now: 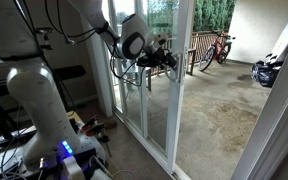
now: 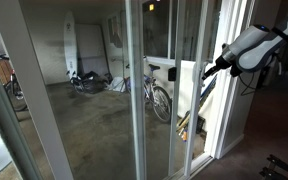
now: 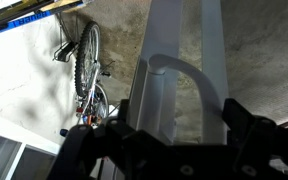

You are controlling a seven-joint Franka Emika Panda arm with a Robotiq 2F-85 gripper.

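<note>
A white-framed glass sliding door (image 1: 176,90) stands partly open beside the arm. Its curved white handle (image 3: 187,70) fills the middle of the wrist view, arching down towards the right finger. My gripper is open, its dark fingers (image 3: 246,135) spread to either side of the handle's lower part. Whether either finger touches the handle cannot be told. In exterior view 1 the gripper (image 1: 169,62) is at the door's leading edge, at about handle height. From the other side, exterior view 2 shows the gripper (image 2: 208,70) close to the door frame.
The doorway to the right of the door is clear, with bare concrete floor (image 1: 219,110) beyond. Bicycles (image 1: 215,50) and a dark bag (image 1: 267,70) stand further back. A white jamb (image 1: 269,125) bounds the opening on the right.
</note>
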